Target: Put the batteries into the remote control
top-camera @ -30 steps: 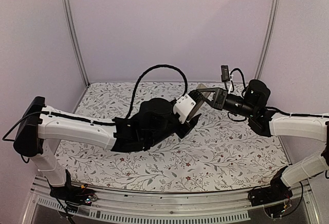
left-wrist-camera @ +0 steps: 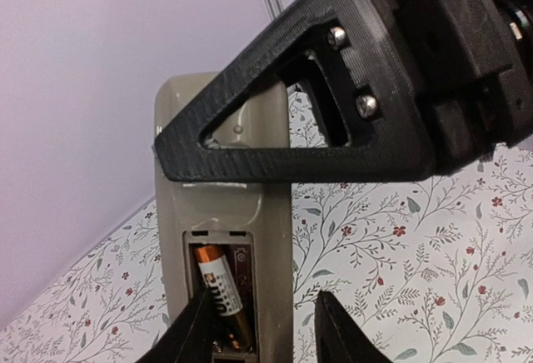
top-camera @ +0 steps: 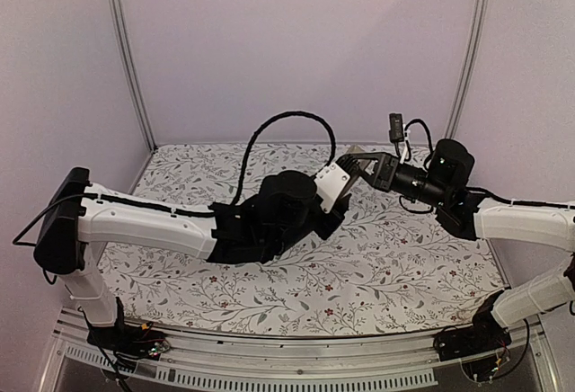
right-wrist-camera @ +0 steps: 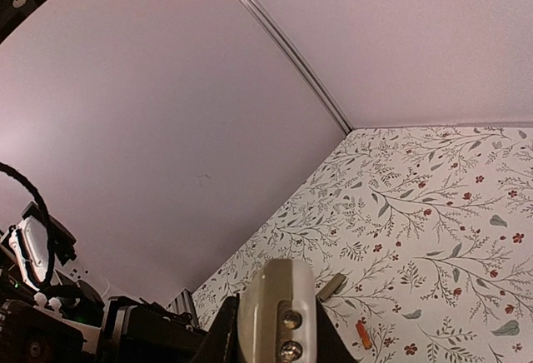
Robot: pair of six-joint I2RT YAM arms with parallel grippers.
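Observation:
My right gripper (top-camera: 364, 160) is shut on the grey remote control (left-wrist-camera: 271, 209), holding it upright in the air, compartment facing the left wrist camera. In that compartment a battery (left-wrist-camera: 223, 284) sits at a tilt, with a bare slot to its right. My left gripper is partly open at the compartment, one finger by the battery's lower part and the other beside the remote's right edge. In the right wrist view, a grey piece (right-wrist-camera: 331, 288) and an orange piece (right-wrist-camera: 364, 335), probably the cover and a battery, lie on the table.
The floral table (top-camera: 328, 293) is mostly clear below both arms. Pale walls (top-camera: 296, 41) enclose it at back and sides. The two arms meet over the middle right of the table, close together.
In the top view my left gripper has shifted slightly right since a second ago. The right arm has moved very little.

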